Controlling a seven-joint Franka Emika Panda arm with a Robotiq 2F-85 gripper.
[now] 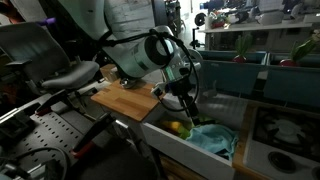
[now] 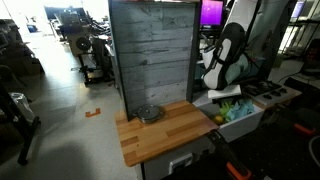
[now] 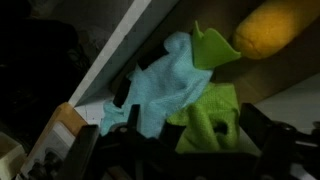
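A light blue cloth (image 1: 213, 138) lies crumpled in an open white drawer (image 1: 190, 152). Beside it, on the left in exterior view 1, are a yellow-orange item (image 1: 178, 128) and something green. From the wrist, the blue cloth (image 3: 170, 85) stretches across the middle, a green cloth-like item (image 3: 212, 115) lies below the fingers, and the rounded orange-yellow item (image 3: 275, 27) fills the upper right. My gripper is open above the green item, its dark fingers apart on either side. Whether either fingertip touches anything cannot be judged.
A wooden board (image 1: 125, 98) sits on the counter left of the drawer. To the right is a stove (image 1: 283, 138). Blue-grey bins (image 1: 232, 72) line the back. The drawer walls stand close around the gripper.
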